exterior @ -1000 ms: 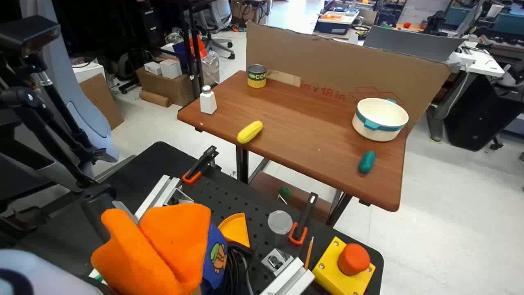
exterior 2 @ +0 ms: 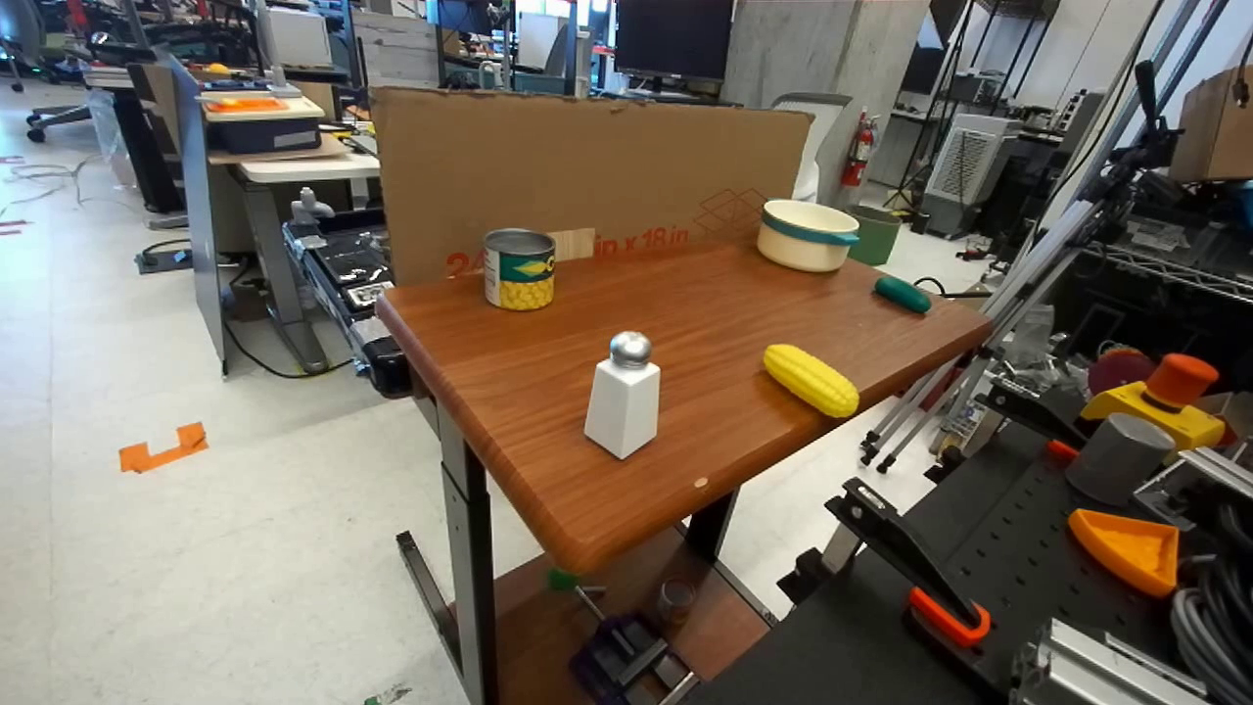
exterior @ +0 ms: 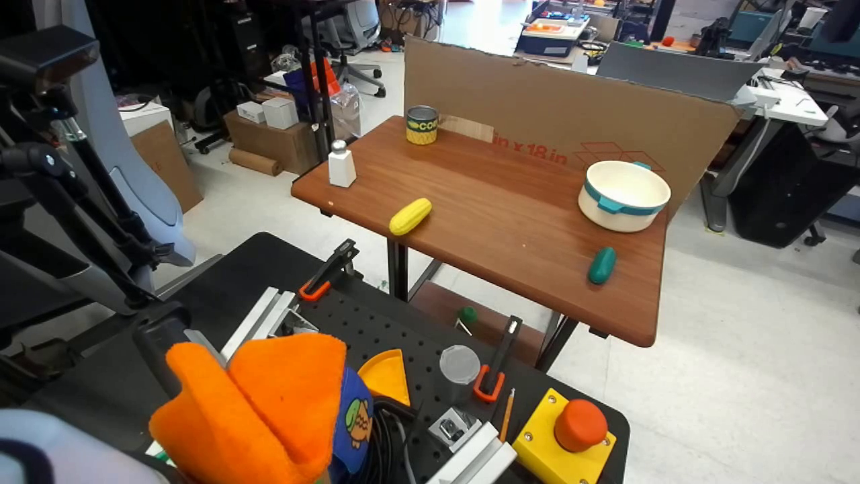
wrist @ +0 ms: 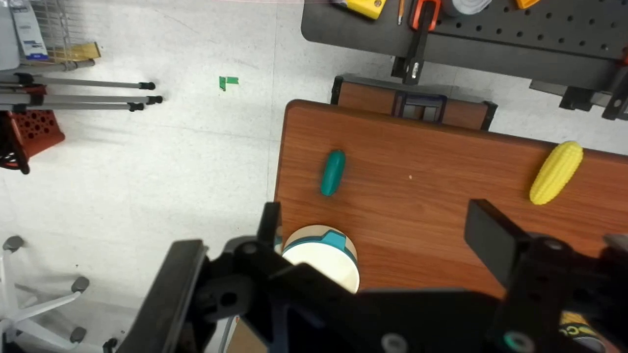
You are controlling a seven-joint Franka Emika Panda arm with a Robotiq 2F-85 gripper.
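Wide apart in the wrist view stand the fingers of my gripper, open, with the tabletop and part of the cream pot seen beyond the gap. Below it, a dark green oblong piece (wrist: 333, 172) lies near the table's end. The cream pot (wrist: 325, 264) with teal trim is partly covered by the gripper's body; it looks empty in exterior view 1. A yellow corn cob (wrist: 557, 171) lies near the table's long edge, apart from the gripper. The white shaker (exterior 2: 624, 399) with a metal cap and the corn can (exterior 2: 519, 270) both stand upright. Neither exterior view shows the gripper.
A cardboard panel (exterior: 556, 109) rises along the table's far side. Across a gap from the brown table (exterior: 500, 210), the black bench (exterior: 338, 323) holds clamps, an orange cloth (exterior: 266, 395) and a red button box (exterior: 578, 427). The table's middle is clear.
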